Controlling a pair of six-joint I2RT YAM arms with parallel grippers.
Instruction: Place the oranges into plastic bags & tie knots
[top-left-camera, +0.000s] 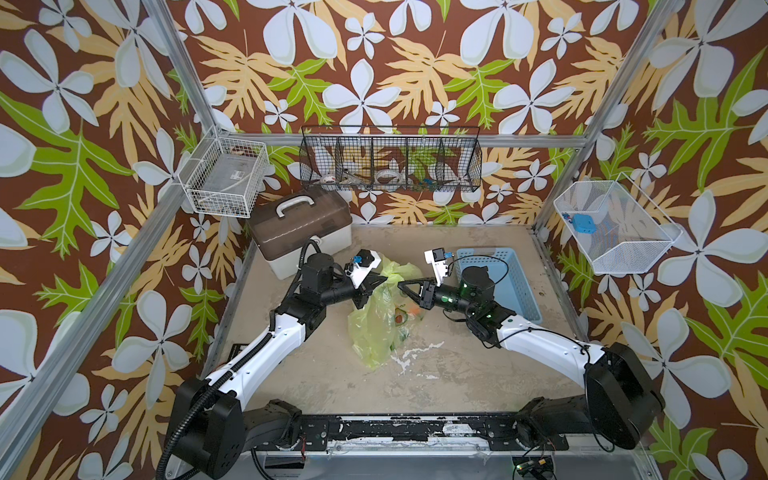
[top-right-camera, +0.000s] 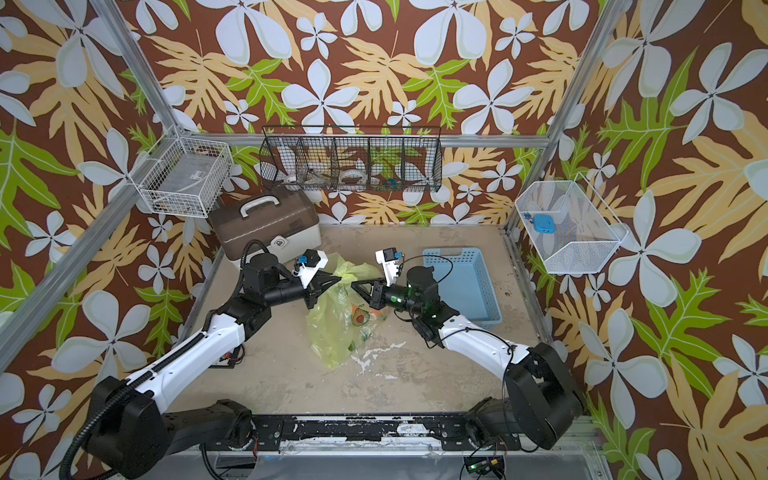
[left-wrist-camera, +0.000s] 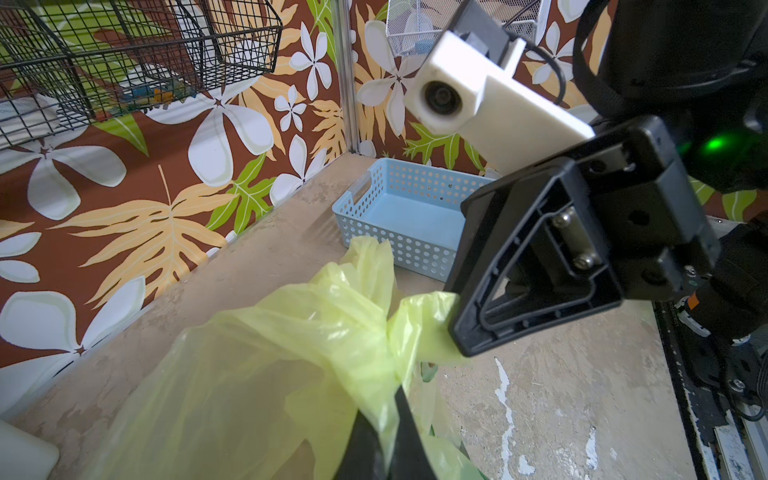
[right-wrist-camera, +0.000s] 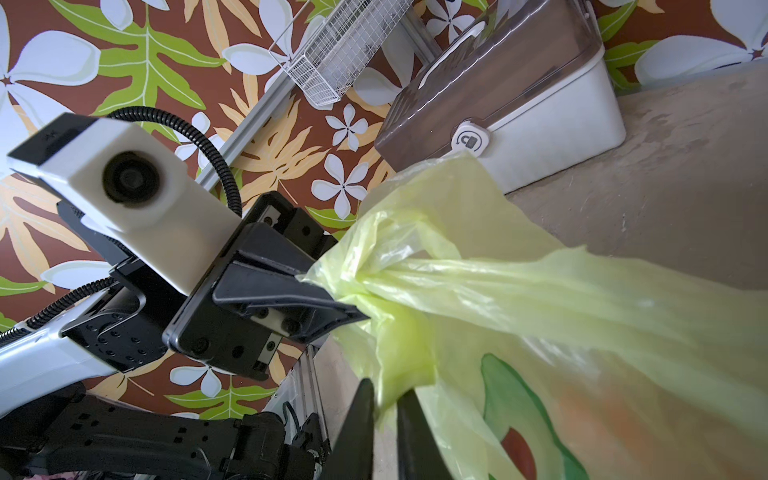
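A yellow-green plastic bag (top-left-camera: 372, 332) stands mid-table, its top gathered upward. Through its side, orange shapes (right-wrist-camera: 620, 416) and green avocado-like patterns show blurred; I cannot tell how many oranges are inside. My left gripper is shut on the gathered bag top, with plastic bunched between its fingers. Facing it from the right is my right gripper, its fingers part open. A hanging fold of the bag reaches down to between or in front of these fingers, partly hiding the gap. Both grippers nearly meet above the bag in the top views.
An empty light-blue basket (top-left-camera: 520, 280) lies behind the right arm. A brown-lidded white box (top-left-camera: 300, 228) stands at the back left. Wire baskets (top-left-camera: 389, 160) hang on the walls. The front of the table is mostly clear, with pale scuffs.
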